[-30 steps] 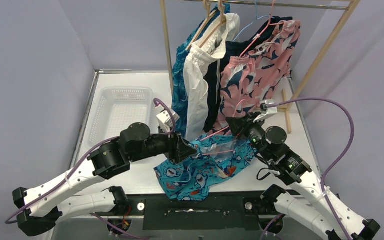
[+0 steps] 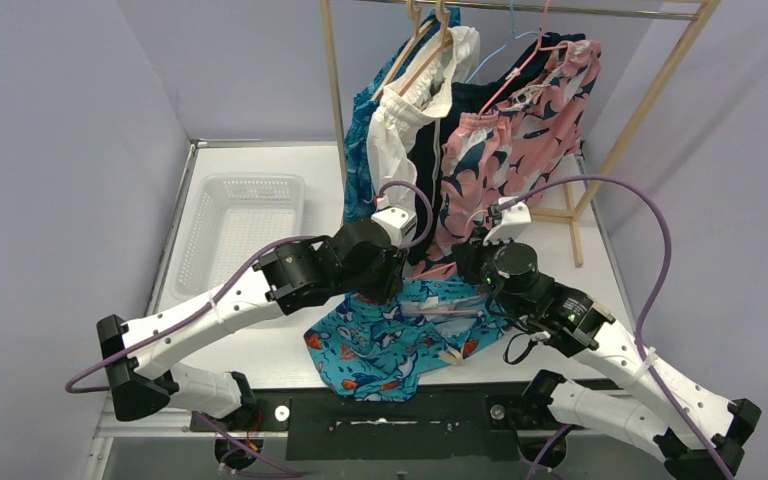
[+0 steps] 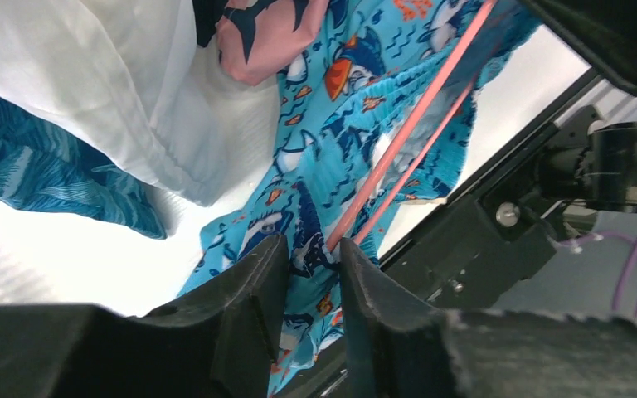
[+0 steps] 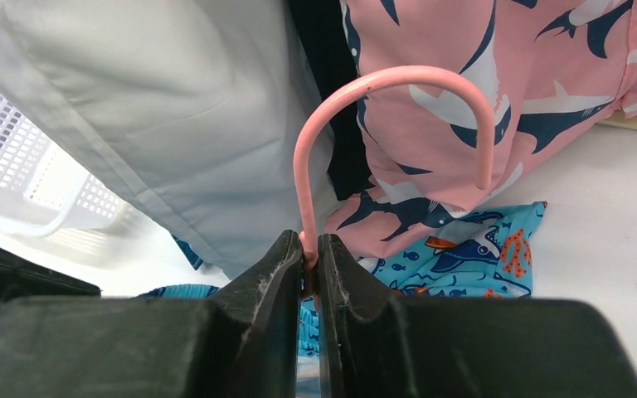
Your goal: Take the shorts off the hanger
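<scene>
Blue shark-print shorts lie on the table beneath both grippers, a pink hanger running into them. My right gripper is shut on the hanger, whose hook rises above the fingers. My left gripper is part open at the lower end of the hanger, around or against the shorts' bunched fabric; whether it grips is unclear.
A rack holds white shorts, pink shark-print shorts, dark and teal garments, hanging close above my grippers. A white basket stands at the left. Bare table shows at the right.
My left gripper has moved right toward the hanger's lower part over the blue shorts. The right gripper has shifted slightly, still holding the hanger.
</scene>
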